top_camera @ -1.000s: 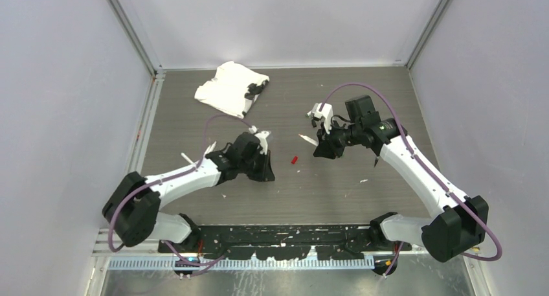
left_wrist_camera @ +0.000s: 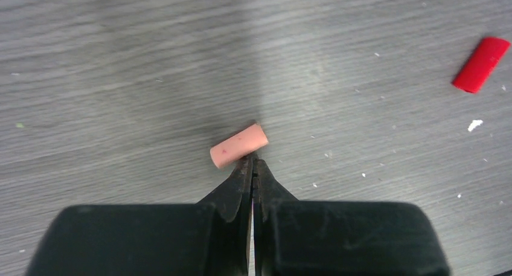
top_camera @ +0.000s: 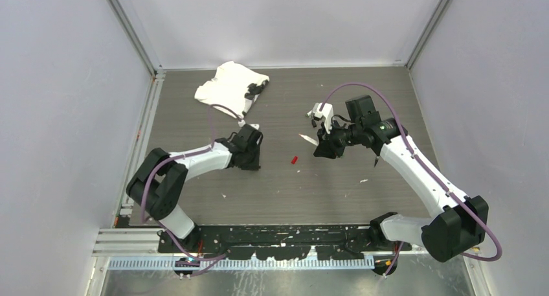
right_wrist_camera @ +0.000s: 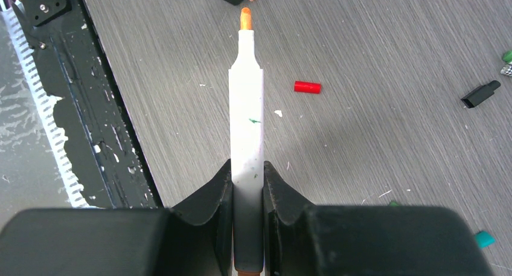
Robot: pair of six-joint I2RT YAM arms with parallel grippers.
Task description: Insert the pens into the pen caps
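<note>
An orange-pink pen cap (left_wrist_camera: pixel 239 146) lies on the table just past the tips of my left gripper, outside its fingers. That gripper is shut with nothing between its fingers; from the top view the left arm (top_camera: pixel 246 147) hides the cap. My right gripper is shut on a white pen (right_wrist_camera: pixel 246 107), whose orange tip points away from the gripper toward the left arm. The same pen (top_camera: pixel 309 140) shows in the top view, sticking out to the left of the right gripper. A red cap (right_wrist_camera: pixel 307 87) lies on the table between the two arms.
A black cap (right_wrist_camera: pixel 480 95) and a teal piece (right_wrist_camera: pixel 484 239) lie to the right in the right wrist view. A white cloth (top_camera: pixel 226 89) covers part of the back left. The table's middle front is mostly bare, with small flecks.
The left gripper moved left and back. The right arm and its pen stay still.
</note>
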